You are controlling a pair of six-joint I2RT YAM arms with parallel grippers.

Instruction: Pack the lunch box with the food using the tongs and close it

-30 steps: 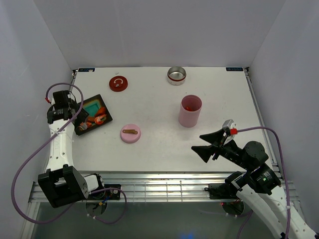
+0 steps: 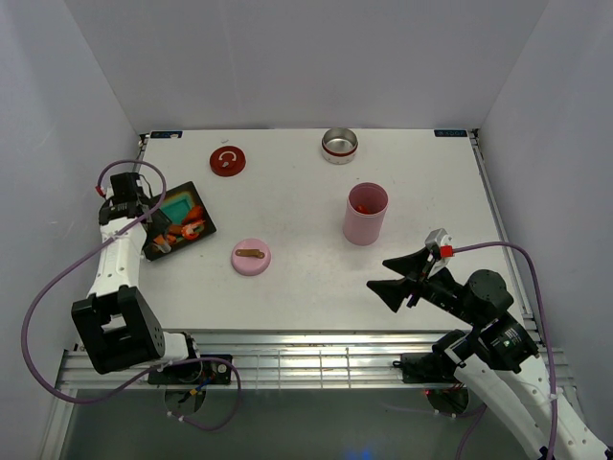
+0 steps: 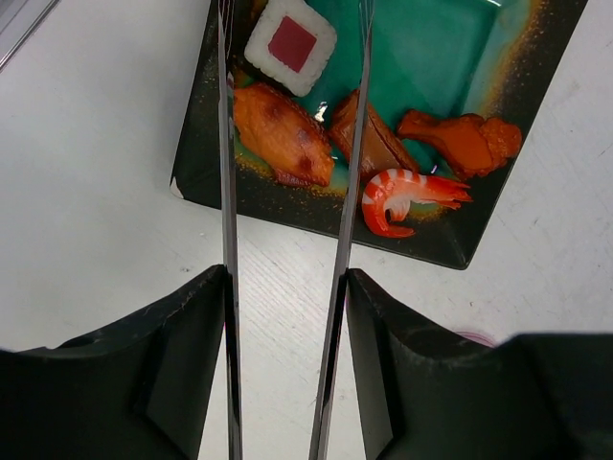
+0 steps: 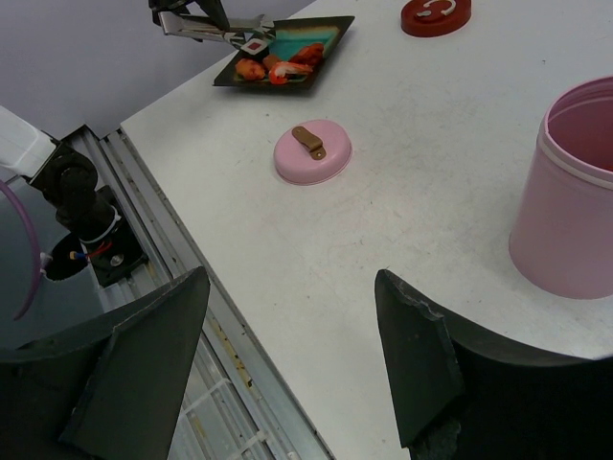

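Observation:
A dark square tray (image 3: 450, 241) with a green inside holds a white rice piece with red centre (image 3: 290, 48), glazed meat (image 3: 283, 134), a drumstick (image 3: 460, 144) and a shrimp (image 3: 407, 201). My left gripper hangs over it, its long fingers apart, with nothing clearly held. My right gripper (image 2: 393, 278) stands apart at the lower right, open and empty. A pink cylinder (image 2: 364, 225) with something red inside stands right of centre. A pink lid (image 2: 261, 264) with a brown tab lies near the tray.
A dark red lid (image 2: 227, 169) lies at the back left. A steel container (image 2: 340, 155) with a red band stands at the back centre. The middle and right of the white table are mostly clear; grey walls border the left and back.
The left arm has shifted slightly rightward over the tray in the top view. The right arm and the table items look unchanged.

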